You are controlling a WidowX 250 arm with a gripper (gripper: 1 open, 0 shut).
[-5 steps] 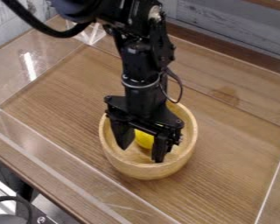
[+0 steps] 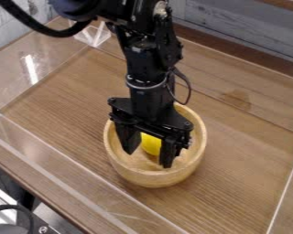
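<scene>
My black gripper (image 2: 149,146) reaches down from the top of the view into a cream round bowl (image 2: 127,168) near the centre of the wooden table. A yellow object (image 2: 152,143) sits in the bowl between the fingers, partly hidden by them. The fingers are apart around it; whether they touch it I cannot tell.
Bare wooden tabletop (image 2: 51,110) lies to the left and right of the bowl. A dark cable runs at the lower left edge, and a clear plastic item is at the upper left behind the arm.
The gripper and arm have shifted very slightly; the bowl and the yellow object look nearly the same.
</scene>
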